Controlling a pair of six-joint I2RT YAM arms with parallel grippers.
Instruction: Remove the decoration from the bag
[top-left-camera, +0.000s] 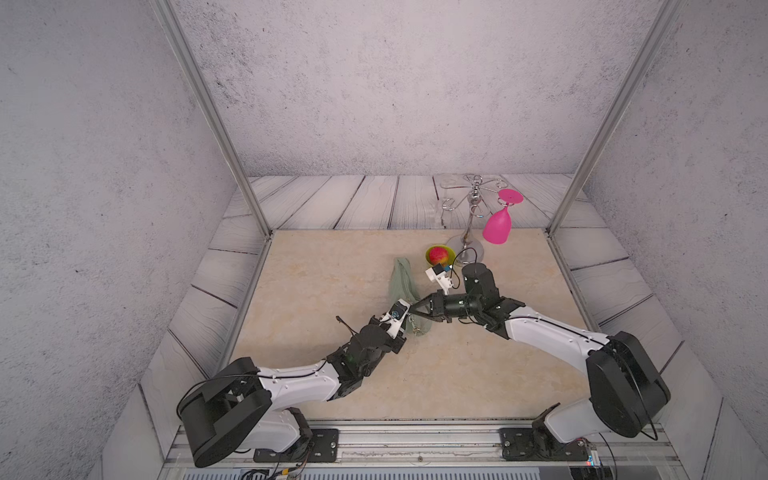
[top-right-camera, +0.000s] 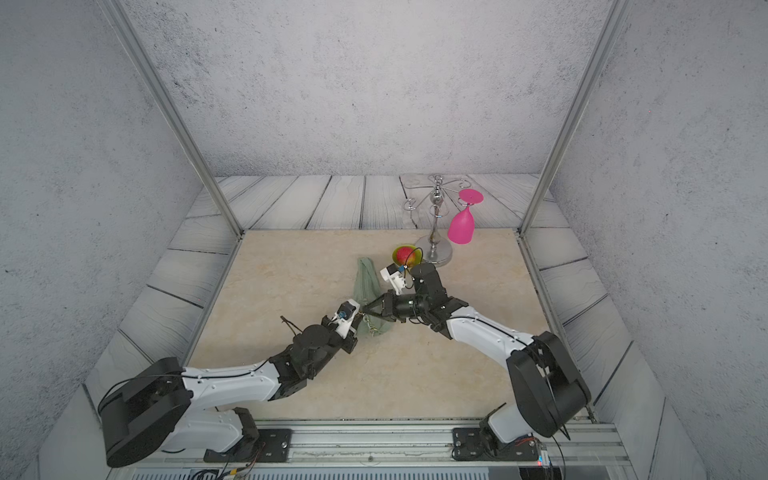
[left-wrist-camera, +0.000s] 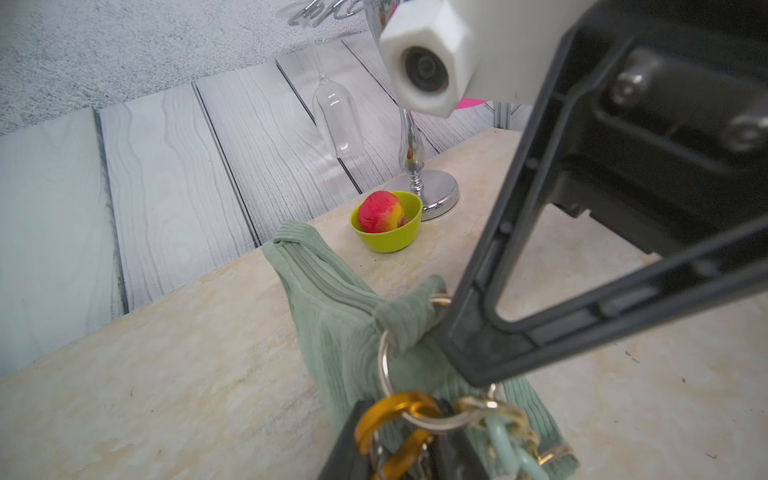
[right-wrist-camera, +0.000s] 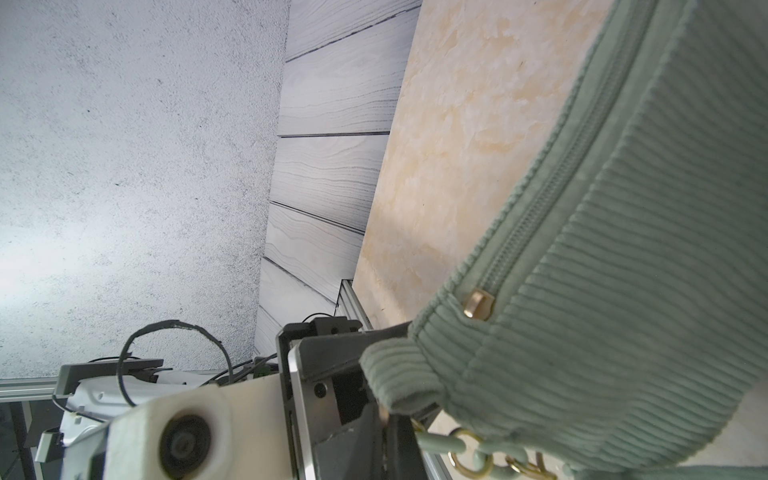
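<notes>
A sage corduroy bag (top-left-camera: 402, 280) lies mid-table, its strap loop holding a silver ring (left-wrist-camera: 385, 364) with a gold clasp (left-wrist-camera: 396, 406) and green-gold chain (left-wrist-camera: 512, 452) attached. My left gripper is at the clasp, its fingers partly apart around that hardware; whether it grips is unclear. My right gripper is shut at the bag's strap loop, close beside my left one; in the left wrist view its fingertip overlaps the ring. Whether anything thin is between its fingers is hidden.
A green bowl (left-wrist-camera: 386, 240) with a red fruit (left-wrist-camera: 377, 211) stands behind the bag, beside a silver stand (top-left-camera: 465, 249) carrying a pink goblet (top-left-camera: 497, 225) and a clear glass (left-wrist-camera: 336, 120). The table's left side (top-left-camera: 312, 280) is clear.
</notes>
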